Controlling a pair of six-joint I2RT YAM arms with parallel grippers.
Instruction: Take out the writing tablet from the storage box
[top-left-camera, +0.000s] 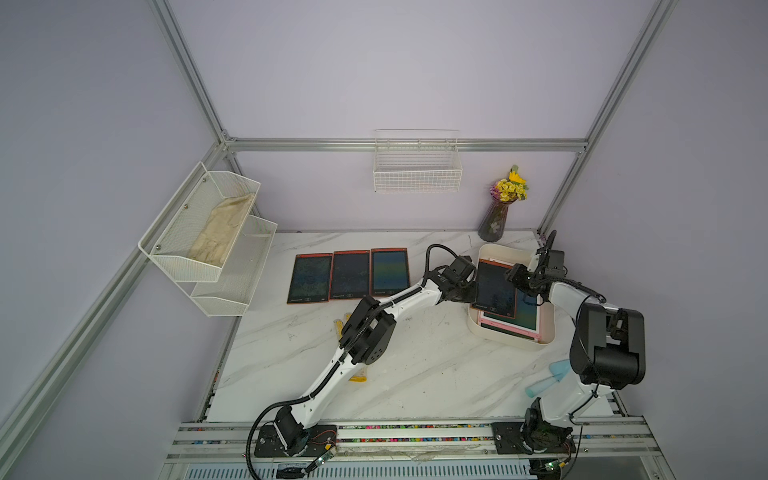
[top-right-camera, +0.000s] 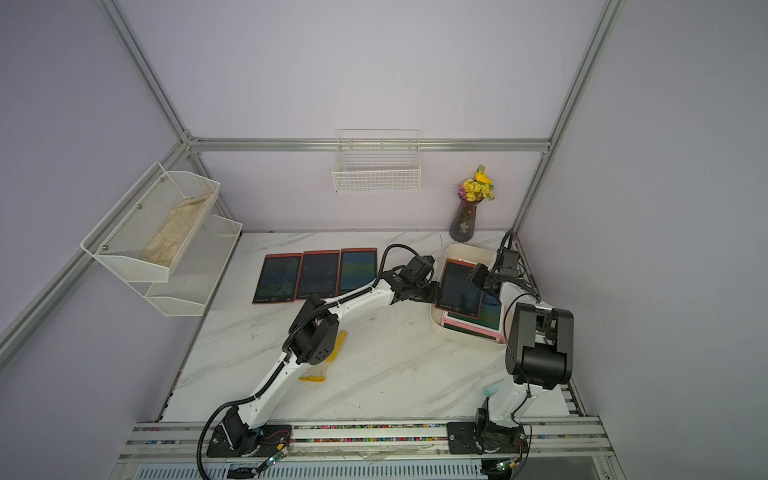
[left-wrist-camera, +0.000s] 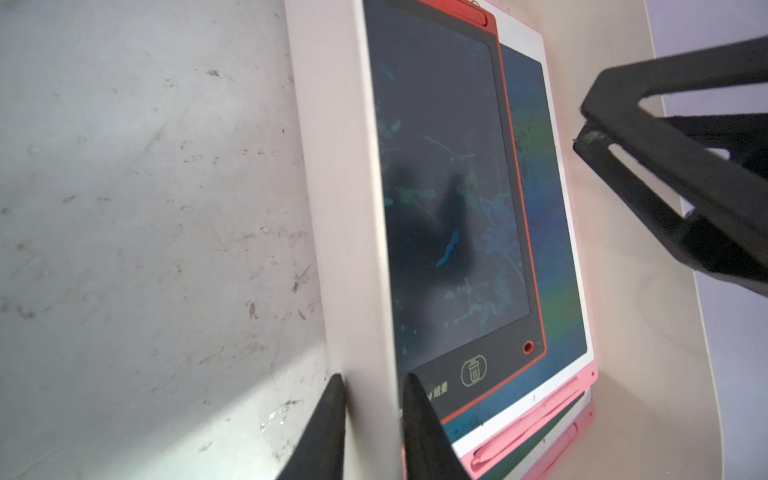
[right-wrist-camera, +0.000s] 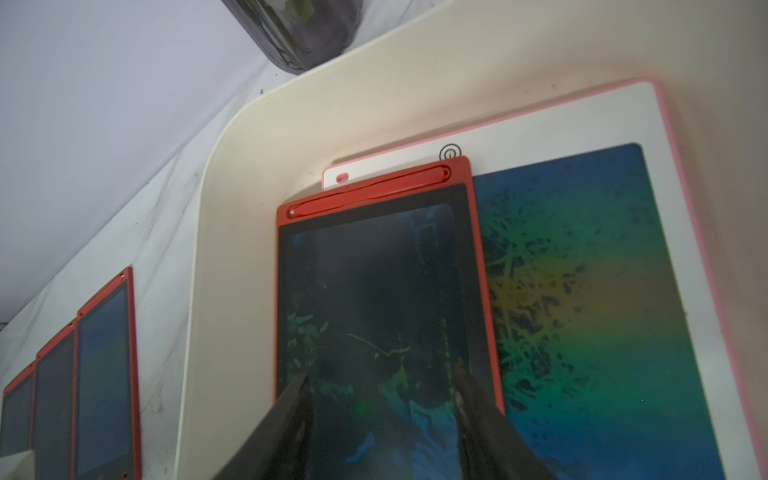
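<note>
The cream storage box (top-left-camera: 496, 336) holds a dark red-edged writing tablet (right-wrist-camera: 372, 312) lying on larger white-and-pink tablets (right-wrist-camera: 608, 320). My left gripper is at the box's left wall, its fingertips on either side of the rim; whether they press on it I cannot tell. My right gripper hangs over the red-edged tablet inside the box, fingers apart with nothing visibly held. Three more red-edged tablets (top-left-camera: 350, 273) lie side by side on the table, left of the box.
A vase of flowers (top-left-camera: 493, 220) stands just behind the box. A yellow item (top-right-camera: 336, 348) lies under the left arm, a light blue item (top-left-camera: 544, 382) at the front right. Wall baskets (top-left-camera: 416, 176) hang above. The front middle of the table is clear.
</note>
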